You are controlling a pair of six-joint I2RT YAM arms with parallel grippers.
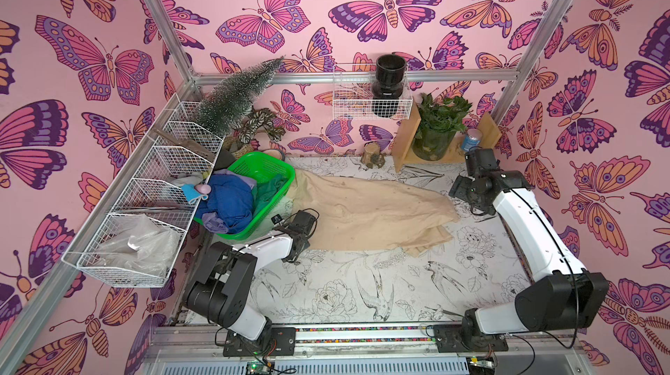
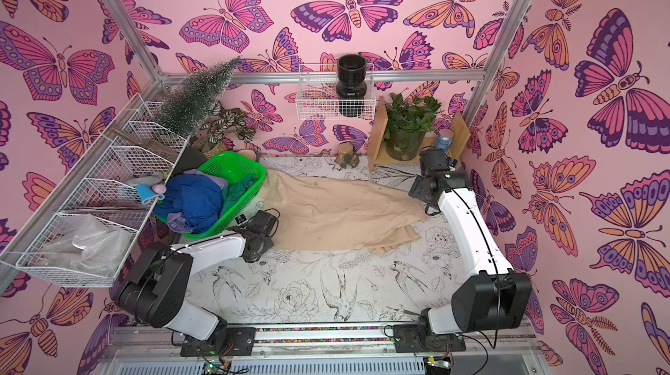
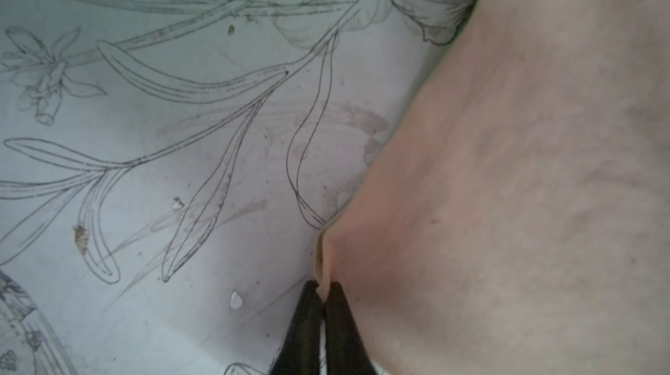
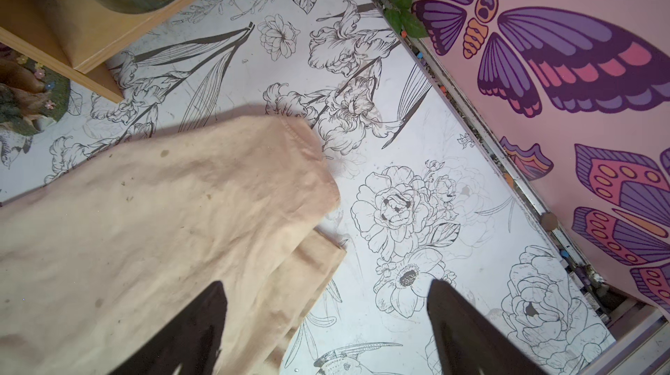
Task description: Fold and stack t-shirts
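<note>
A beige shirt (image 1: 370, 211) lies spread across the middle of the white patterned table (image 1: 377, 284). Its right end has folded, overlapping edges, seen in the right wrist view (image 4: 174, 235). My left gripper is at the shirt's left part, fingertips close together on a small raised edge of the beige cloth (image 3: 502, 200); how firmly they close on it is unclear. My right gripper stands open above the shirt's right end, with nothing between its fingers.
A green basket (image 2: 247, 183) of blue, purple and teal clothes is at the back left, beside wire baskets (image 1: 125, 249). A wooden shelf (image 1: 401, 144) with a plant and a can stands at the back right. The front of the table is clear.
</note>
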